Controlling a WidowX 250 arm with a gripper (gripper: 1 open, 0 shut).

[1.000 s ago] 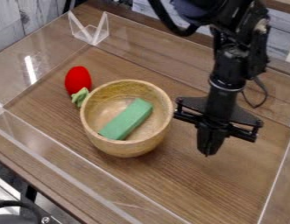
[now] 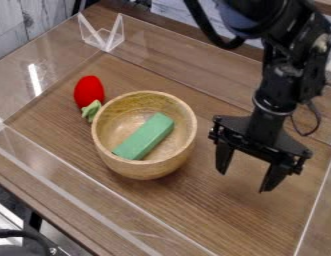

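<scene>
My black gripper point(image 2: 247, 160) hangs low over the bare right part of the wooden table, to the right of a tan bowl point(image 2: 125, 108), fingers apart and pointing down, with nothing seen between them. A green block point(image 2: 144, 137) lies slanted in the bowl. A red object point(image 2: 88, 90) with a pale green part at its lower end lies left of the bowl.
A clear angular object point(image 2: 98, 30) stands at the back left. The table point(image 2: 208, 215) is free in front of the gripper and at the back centre. Dark cables or parts show at the lower left corner.
The gripper has opened and its fingertips have moved lower toward the front over the last second. The bowl, block and red object look unchanged.
</scene>
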